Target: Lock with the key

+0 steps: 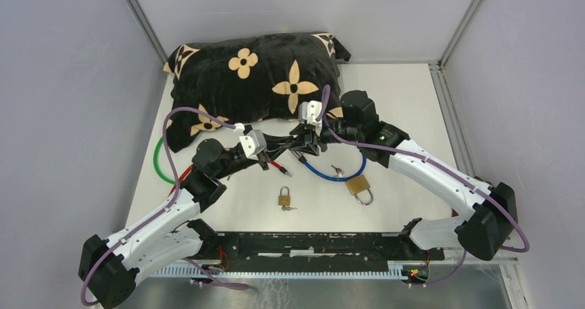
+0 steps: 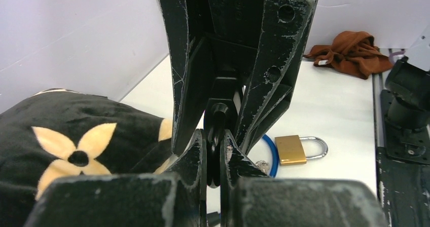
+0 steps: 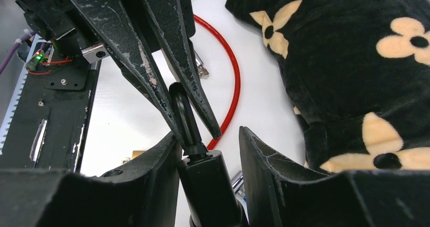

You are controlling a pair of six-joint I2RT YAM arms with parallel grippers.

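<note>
In the left wrist view, my left gripper is shut on a slim black piece (image 2: 216, 153), which could be a key's head. The right wrist view has my right gripper shut on a black block-shaped lock body (image 3: 207, 179). From the block's end, the slim black piece (image 3: 185, 116) sticks out between the left fingers. The two look joined in line, but how deep the piece sits, and any metal blade, is hidden. Seen from the top, both grippers meet above the table's middle.
A small brass padlock (image 1: 284, 200) with keys and a larger brass padlock (image 1: 357, 185) lie in front. Around them are a blue cable (image 1: 321, 175), loose keys (image 1: 337, 172), a red cable (image 3: 236, 80) and a green cable (image 1: 159, 167). A dark pillow (image 1: 259, 81) fills the back.
</note>
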